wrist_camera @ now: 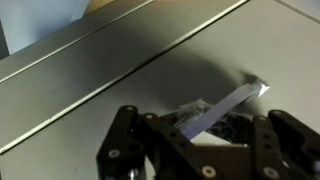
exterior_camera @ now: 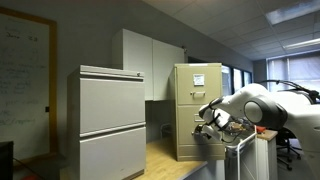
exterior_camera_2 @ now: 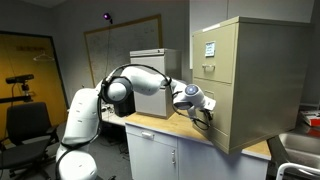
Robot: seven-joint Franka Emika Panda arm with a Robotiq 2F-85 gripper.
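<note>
A tall beige filing cabinet (exterior_camera: 182, 106) stands on the wooden counter, its drawer fronts stacked one above another. My gripper (exterior_camera_2: 206, 113) is up against a lower drawer front, seen from the side in the second exterior view. In the wrist view, a pale metal drawer handle (wrist_camera: 228, 101) runs slantwise from the drawer front to the dark gripper. The fingers look shut at the handle. The fingers hide part of it, and whether it is pinched between them does not show. The drawers appear closed.
A grey two-drawer cabinet (exterior_camera: 112, 118) stands on the counter (exterior_camera_2: 186, 127) to the left. White wall cupboards (exterior_camera: 150, 62) hang behind. Some bare counter lies between the two cabinets. A white metal rail (exterior_camera_2: 297, 169) is beside the tall cabinet's right side.
</note>
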